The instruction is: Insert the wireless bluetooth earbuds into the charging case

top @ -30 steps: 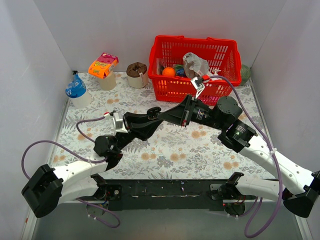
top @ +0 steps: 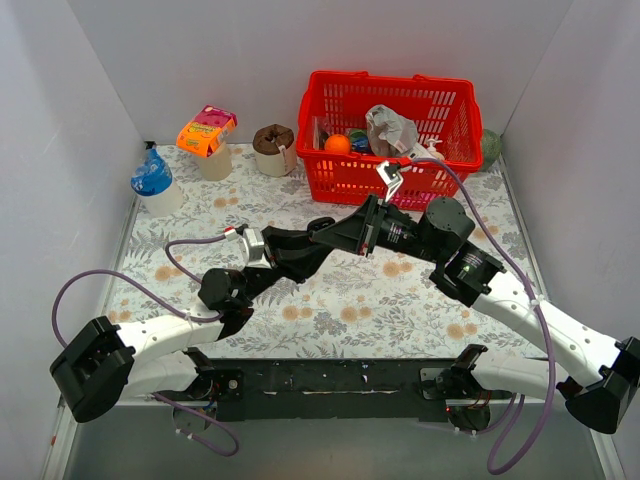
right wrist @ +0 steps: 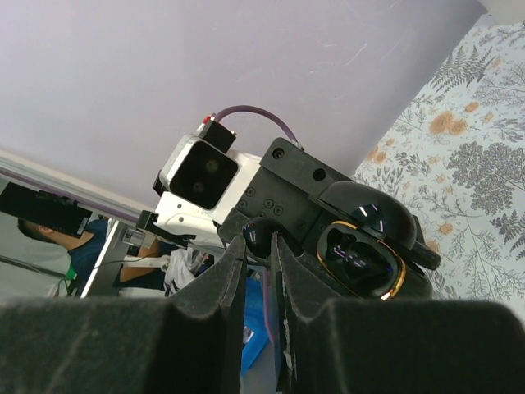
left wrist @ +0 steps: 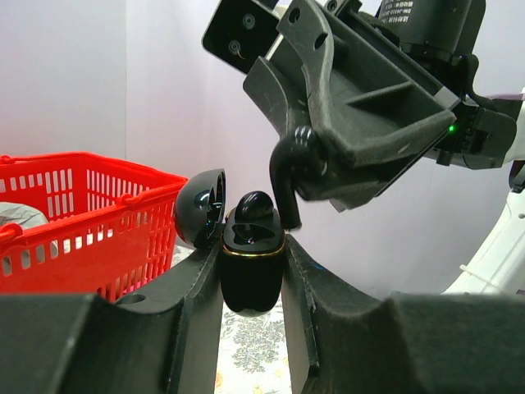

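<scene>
In the left wrist view the black charging case (left wrist: 250, 283) is pinched upright in my left gripper, its rounded lid (left wrist: 197, 207) swung open to one side. A dark bud-like shape (left wrist: 254, 205) stands up from its opening; how deep it sits cannot be told. My right gripper is shut on a glossy black earbud (right wrist: 264, 233), which pokes out past the fingertips beside the case (right wrist: 402, 267). That case shows a gold rim in the right wrist view. From above, the two grippers meet around the case (top: 320, 224), hiding the contact.
Behind the arms stands a red basket (top: 340, 180) with an orange and bags inside. A brown-topped cup (top: 270, 160), a boxed container (top: 212, 160) and a blue-and-white bottle (top: 155, 185) line the back left. The floral tabletop (top: 330, 325) in front is clear.
Over the last second my left gripper has shifted right with the case, overlapping more with the right gripper's tips. The right arm has moved only slightly.
</scene>
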